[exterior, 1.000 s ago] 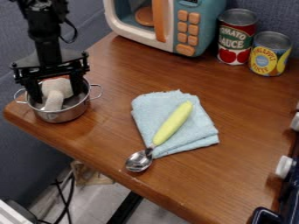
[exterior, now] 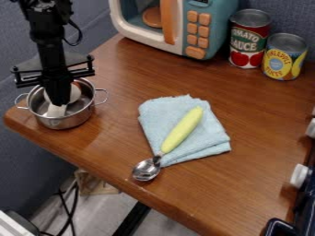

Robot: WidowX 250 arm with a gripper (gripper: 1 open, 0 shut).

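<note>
The black gripper (exterior: 57, 90) is lowered into a steel pot (exterior: 76, 112) with two handles at the left end of the wooden table. A pale white object (exterior: 47, 105) in the pot is partly hidden by the gripper; I cannot tell whether the fingers hold it.
A folded blue towel (exterior: 209, 140) lies mid-table with a yellow-handled steel spoon (exterior: 146, 169). A toy microwave (exterior: 204, 32), a tomato sauce can (exterior: 248, 41) and a yellow can (exterior: 283, 60) stand at the back. Black-and-white equipment (exterior: 285, 217) edges the right side.
The gripper has shifted slightly within the pot and now covers more of the white object, which shows less than before. The other things have not moved.
</note>
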